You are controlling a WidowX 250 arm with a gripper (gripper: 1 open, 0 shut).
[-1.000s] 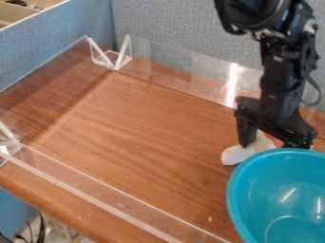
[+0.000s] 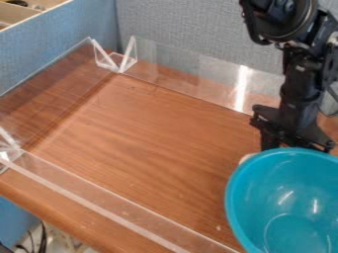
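My black gripper (image 2: 275,138) is low at the right, just behind the rim of a large blue bowl (image 2: 284,206), its fingertips mostly hidden by that rim. A small white object (image 2: 246,158) peeks out beside the bowl's upper-left rim, below the gripper and largely hidden. Whether the fingers hold it cannot be seen.
The wooden table (image 2: 126,138) is clear across its left and middle. Clear plastic barriers with white brackets (image 2: 117,57) run along the back and left. A wooden box (image 2: 20,15) is at the upper left, outside the table.
My gripper has moved a little right. The blue bowl has shifted up and left, and the white object is now mostly hidden behind it.
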